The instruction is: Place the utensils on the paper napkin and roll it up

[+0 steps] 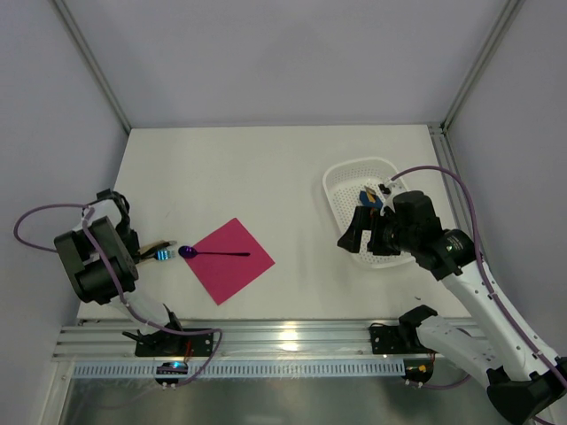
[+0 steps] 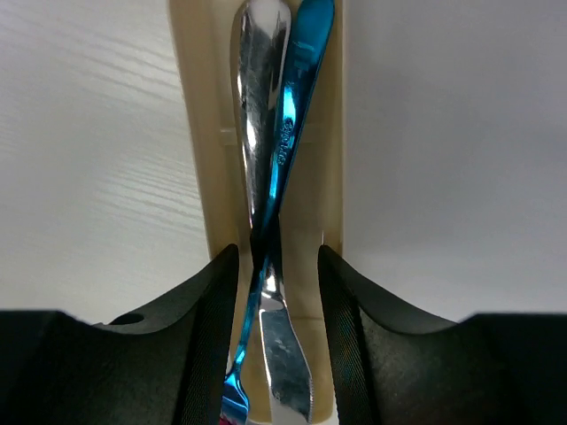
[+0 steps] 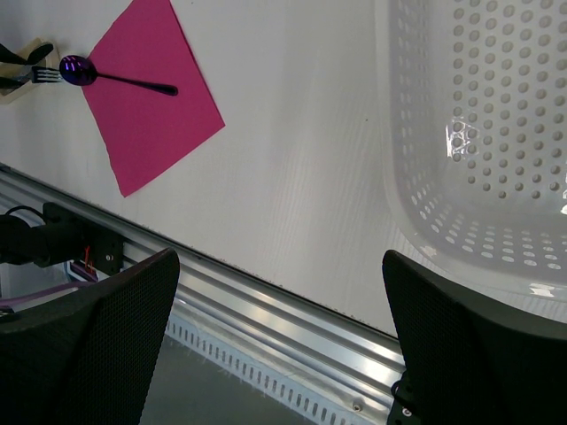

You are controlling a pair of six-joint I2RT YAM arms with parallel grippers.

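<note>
A pink napkin (image 1: 226, 270) lies flat at centre-left of the table, with a purple spoon (image 1: 190, 251) across it. Left of it, a tan tray (image 2: 204, 106) holds a silver knife (image 2: 283, 363) and a blue fork (image 2: 297, 88), crossed over each other. My left gripper is over this tray, part open, its fingertips either side of the crossed utensils. My right gripper is open beside the white basket, above the table.
A white perforated basket (image 1: 341, 173) with small blue and orange items stands on the right. The back and middle of the table are clear. Metal rails (image 3: 292, 314) run along the front edge.
</note>
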